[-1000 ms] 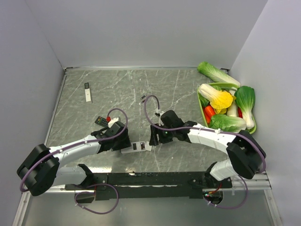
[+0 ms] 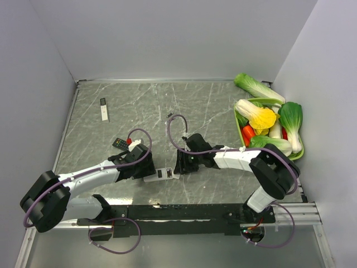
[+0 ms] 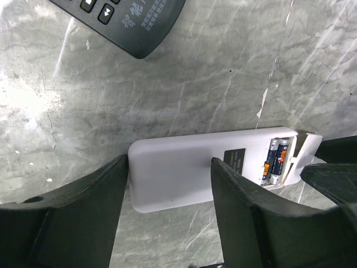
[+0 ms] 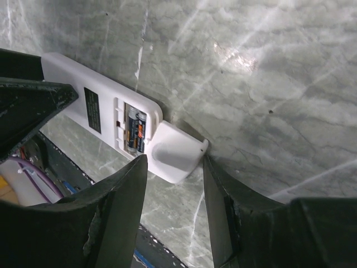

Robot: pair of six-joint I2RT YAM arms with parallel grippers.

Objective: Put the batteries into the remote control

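The white remote control [image 3: 173,167] lies flat, face down. Two batteries [image 4: 140,133] sit side by side in its uncovered compartment. Beside that end, a loose white cover [image 4: 177,146] lies slightly tilted against the remote. My right gripper is part open, its fingertips on either side of the cover; whether they touch it I cannot tell. At the remote's other end is my left gripper, also part open. One of its fingers [image 3: 120,173] is by the end edge, the other in front of the remote's body.
A black remote [image 3: 120,17] lies beyond the left gripper. Farther back are another white remote [image 2: 104,110] and a small dark object [image 2: 169,115]. A green basket of vegetables [image 2: 302,149] stands at the right. The table's back middle is clear.
The right gripper has moved left and slightly toward the front, down to the cover. The left arm and the remote look still.
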